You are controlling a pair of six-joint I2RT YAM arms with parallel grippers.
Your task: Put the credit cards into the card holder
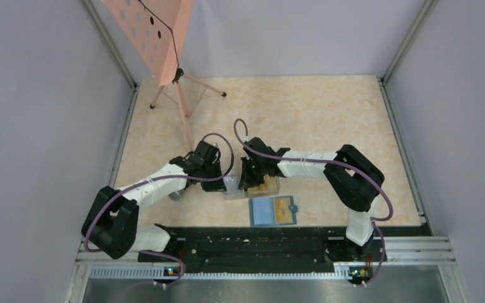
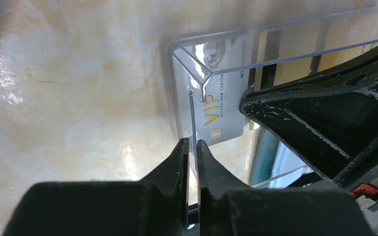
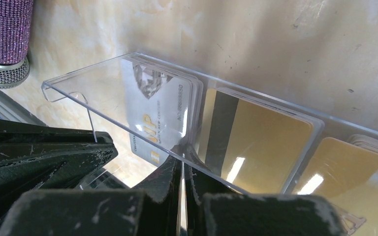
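Note:
A clear compartmented box (image 1: 233,196) stands at the middle front of the table. One compartment has a stack of silver cards (image 3: 160,98) marked VIP; beside it are gold cards (image 3: 263,142). My left gripper is shut on the box's clear left wall. Tips together, my right gripper is down at the side of the silver stack facing the gold one. No card shows clearly between its fingers. Just in front of the box lies a blue holder (image 1: 294,209) with a light blue panel and a gold one.
Left of the box, a purple glittery microphone (image 3: 5,32) lies on the table. A pink easel (image 1: 183,104) stands at the back left. The table (image 1: 328,113) is otherwise bare at the back and right.

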